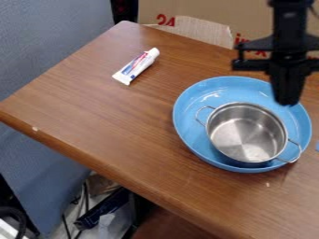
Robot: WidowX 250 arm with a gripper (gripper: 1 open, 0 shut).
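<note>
A steel pot with two thin side handles sits inside a blue plate on the right of the wooden table. My black gripper hangs from the top right, over the back right part of the plate, above and behind the pot. Whether its fingers are open or shut is unclear. A white toothpaste tube lies at the back left of the table.
A cardboard box stands behind the table. The table's left and front edge runs diagonally, with cables below it. The middle and left of the tabletop are otherwise clear.
</note>
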